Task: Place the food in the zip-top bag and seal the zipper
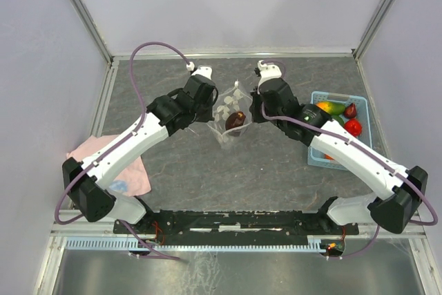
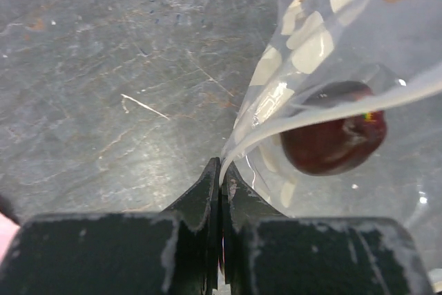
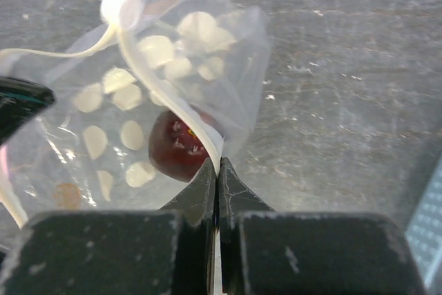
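Observation:
A clear zip top bag [image 1: 224, 108] hangs between my two grippers in the middle of the table, its mouth spread. Inside it lies a dark red, round food item, also visible through the film in the right wrist view as a dark red food item [image 3: 181, 144]. My left gripper is shut on one edge of the bag's mouth. Opposite it, my right gripper is shut with the other rim running between its fingertips. The bag's white zipper slider [image 3: 121, 6] shows at the far corner.
A light blue basket [image 1: 340, 164] with several toy fruits and vegetables stands at the right, partly under my right arm. A pink cloth [image 1: 128, 177] lies at the left. The table's front middle is clear.

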